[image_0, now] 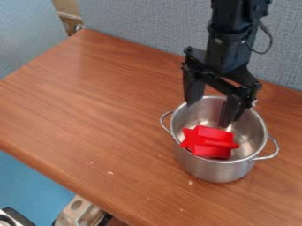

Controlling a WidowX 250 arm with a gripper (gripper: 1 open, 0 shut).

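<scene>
My black gripper [213, 101] stands open above a steel two-handled pot [220, 172], its fingers apart, one over the pot's back left rim and the other over its right side. Inside the pot lies a red star-shaped object [207, 137], below the fingertips, with nothing visible between the fingers.
The wooden table [88, 97] is clear to the left of the pot. Grey padded panels stand behind and at the left. Some hardware lies at the lower left beside a blue surface.
</scene>
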